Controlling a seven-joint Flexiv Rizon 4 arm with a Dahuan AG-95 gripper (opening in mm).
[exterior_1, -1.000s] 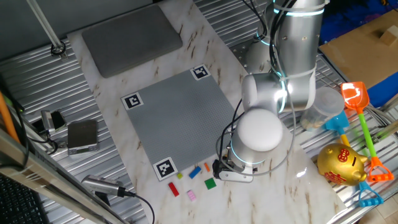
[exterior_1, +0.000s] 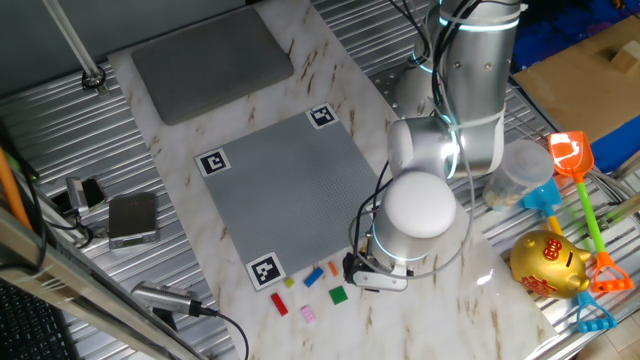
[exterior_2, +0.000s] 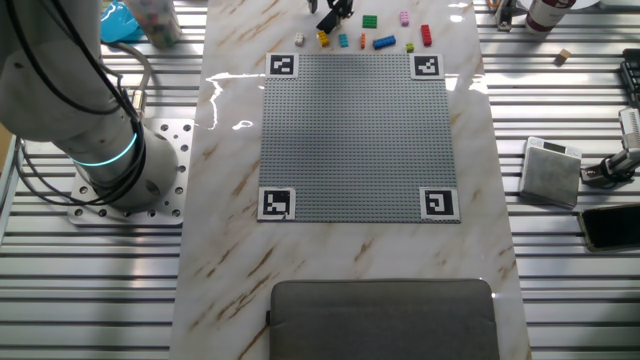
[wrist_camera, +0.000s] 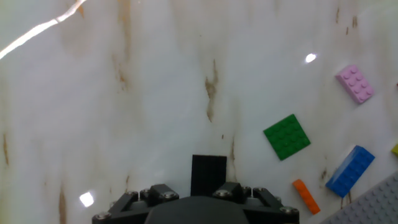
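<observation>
In the wrist view my gripper is at the bottom edge, with its dark linkages on both sides of a plain black rectangular shape. Whether that shape is the fingertips or something between them does not show. Exterior view 2 has the gripper (exterior_2: 333, 18) at the top edge, close to a yellow brick (exterior_2: 323, 39). A green brick (wrist_camera: 286, 137), an orange brick (wrist_camera: 306, 196), a blue brick (wrist_camera: 350, 171) and a pink brick (wrist_camera: 355, 84) lie to its right in the wrist view. Also on the table are a cyan brick (exterior_2: 343, 41) and a red brick (exterior_2: 426, 36).
A grey studded baseplate (exterior_2: 358, 135) with corner markers lies flat beside the bricks. Beyond it is a grey case (exterior_1: 212, 62). A gold piggy bank (exterior_1: 549, 264) and toy shovels stand off to the side. Bare marble fills the wrist view's left.
</observation>
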